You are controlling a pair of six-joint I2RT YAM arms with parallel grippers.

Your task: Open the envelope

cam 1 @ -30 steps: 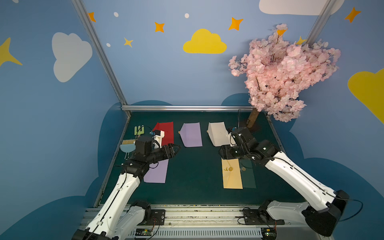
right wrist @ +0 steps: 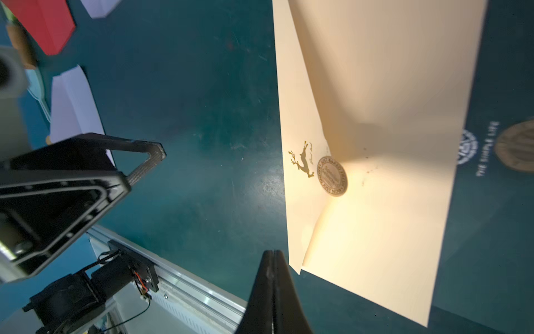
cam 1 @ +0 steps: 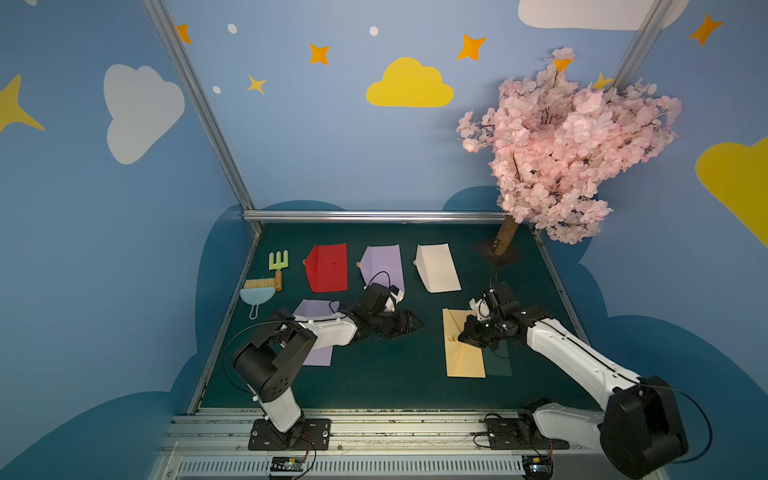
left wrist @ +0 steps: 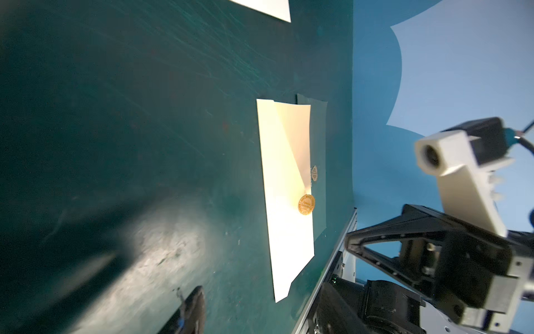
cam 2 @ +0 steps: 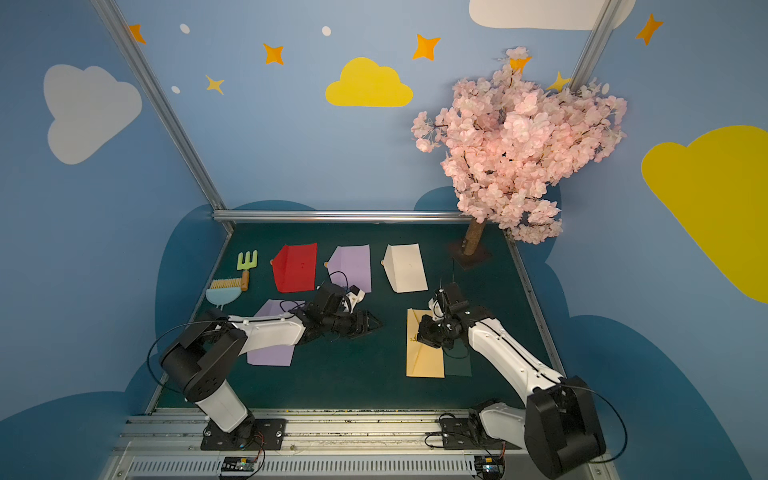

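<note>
A cream-yellow envelope (cam 1: 464,365) lies on the dark green table, its pointed flap held at the middle by a round gold seal (right wrist: 332,176). In the right wrist view, the flap's side edges stand slightly raised from the body. Over this envelope is my right gripper, shut, nothing visible between its fingers; from above it covers the seal. My left gripper (cam 1: 412,321) hovers left of the envelope, its fingers (left wrist: 192,312) apart and empty. Against the yellow envelope's right side lies a dark green envelope (cam 1: 500,366) with its own seal (right wrist: 517,145).
Red (cam 1: 327,269), lilac (cam 1: 384,264) and white (cam 1: 437,268) envelopes line the back. Another lilac envelope (cam 1: 320,356) lies under the left arm. A small fork (cam 1: 278,260) and brush (cam 1: 257,294) sit far left; a blossom tree (cam 1: 572,136) stands back right.
The left gripper has moved right, towards the yellow envelope. My right gripper went from its far edge to over the seal. The envelopes have not visibly moved.
</note>
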